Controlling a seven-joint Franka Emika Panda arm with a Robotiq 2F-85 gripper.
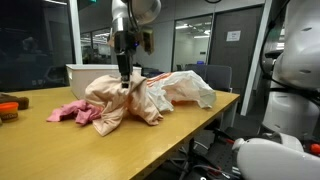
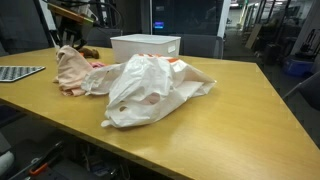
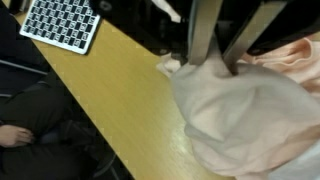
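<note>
A pale pink cloth hangs from my gripper, lifted off the wooden table, its lower folds still near or on the surface. In the wrist view, the gripper is shut on the cloth, which bunches between the fingertips and spreads below as a large fold. Exterior view 2 has the raised cloth at the far left of the table. A darker pink cloth lies crumpled on the table beside it.
A white plastic bag with something orange lies crumpled near the held cloth. Behind stands a white box. A white board with black squares rests near the table edge. Toward the front, the table is bare.
</note>
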